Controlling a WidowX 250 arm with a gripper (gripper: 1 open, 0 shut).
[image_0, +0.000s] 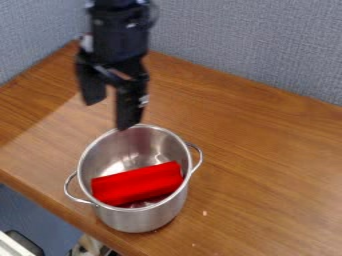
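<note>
My gripper, dark and blurred, hangs open over the back left of a steel pot, its fingers apart above the rim. In the pot lies a red cylindrical object, tilted along its length from lower left to upper right. The pot has a wire handle on each side and stands near the table's front left edge.
The wooden table is bare to the right of the pot and behind it. A grey textured wall runs along the back. The table's edge drops away at the lower left.
</note>
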